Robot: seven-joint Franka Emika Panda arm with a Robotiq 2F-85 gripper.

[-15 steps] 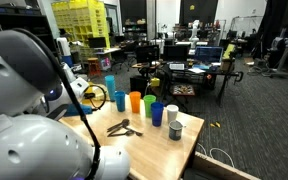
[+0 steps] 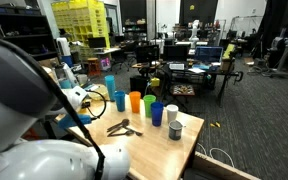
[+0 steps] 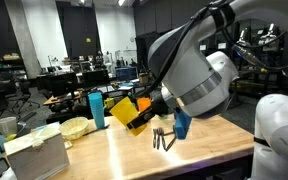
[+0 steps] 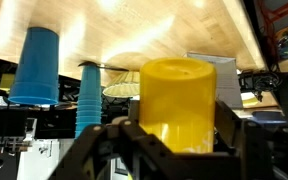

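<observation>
A yellow-orange cup [image 3: 125,111] is held tilted above the table in exterior view 2, with my gripper [image 3: 142,106] shut on it. In the wrist view the same cup [image 4: 176,105] fills the middle of the picture, its side towards the camera. Dark fingers [image 4: 249,147] flank it on both sides, and their contact with it is partly hidden. In exterior view 1 the arm covers much of the left side, so the grip is hard to make out there.
An orange cup [image 2: 135,102], a green cup [image 2: 157,113] and several blue cups stand on the table. Utensils [image 2: 124,128] lie nearer the arm. A yellow bowl [image 3: 74,128] and a white box [image 3: 37,158] sit at the left in exterior view 2.
The arm has shifted and changed its pose at the left of exterior view 1. The standing cups and the utensils have not visibly moved.
</observation>
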